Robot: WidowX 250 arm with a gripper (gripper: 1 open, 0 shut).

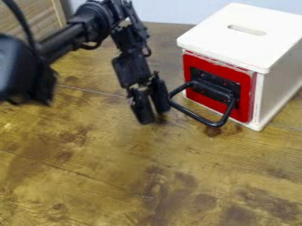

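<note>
A white box (248,35) with a slotted top stands at the upper right. Its red front panel (236,115) carries a black latch plate and a looped black handle (207,122) that sticks out toward the left. My black gripper (153,102) hangs just left of the handle, blurred by motion, open, with its fingers low over the wooden table. Whether it touches the handle I cannot tell.
The wooden table (130,185) is bare across the front and middle. A light wooden piece (35,88) is at the far left behind the arm, and a pale wall runs along the back.
</note>
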